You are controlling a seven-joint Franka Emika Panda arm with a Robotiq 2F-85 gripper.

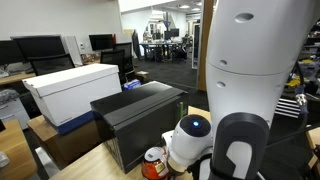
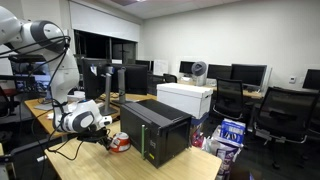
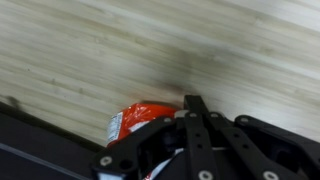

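Observation:
A round red and white tub lies on the wooden table, partly covered by my gripper in the wrist view. The gripper's fingers are together, and nothing shows between them; bare wood lies just past the tips. In exterior view 2 the red and white item rests between the arm and the dark box. From exterior view 1 it appears close beside the arm, against the front of that box. Its lower part is hidden in the wrist view by the gripper body.
A large white lidded box stands behind the dark box. Monitors sit at the far left of the table in exterior view 2. Bare tabletop lies in front.

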